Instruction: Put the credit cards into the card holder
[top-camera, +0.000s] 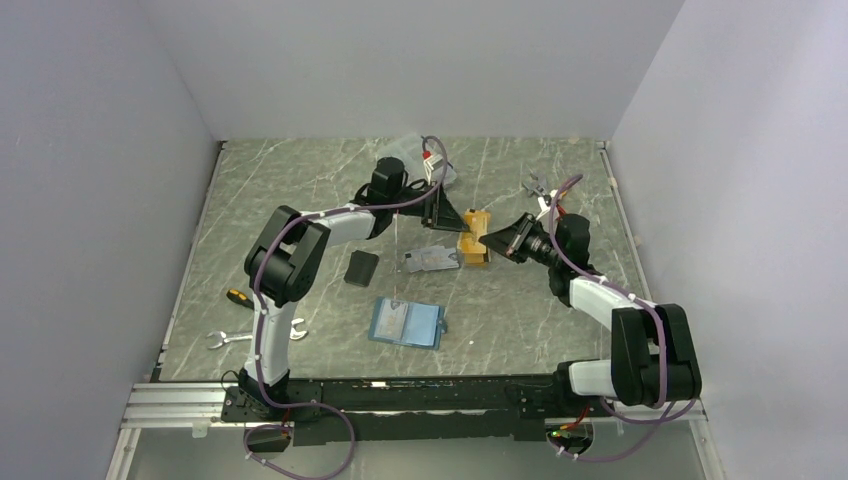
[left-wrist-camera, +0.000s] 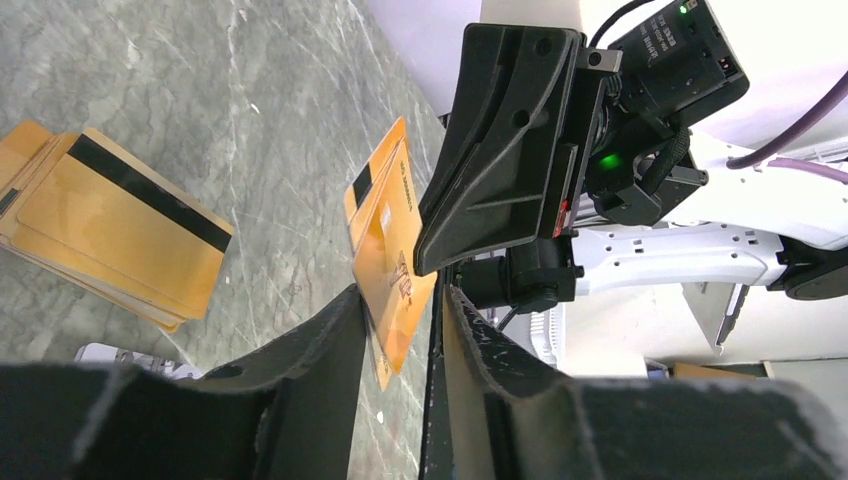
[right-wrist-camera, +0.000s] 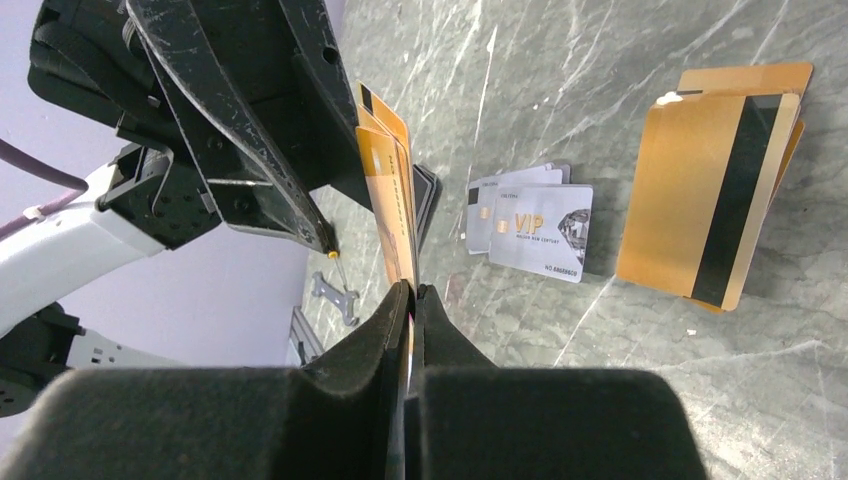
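Note:
My right gripper is shut on a few gold cards, which stand up from its fingertips above the table. My left gripper has its fingers part open; the lower part of the held gold cards reaches between its fingers, close to the left finger. Beneath lies a loose pile of gold cards with black stripes. Silver VIP cards lie beside it, and a black stack further left. The blue card holder, with a clear sleeve, lies open toward the front.
Wrenches and a yellow-handled screwdriver lie at the left. Behind the left arm is a clear plastic item; pliers lie at the back right. The front right of the table is clear.

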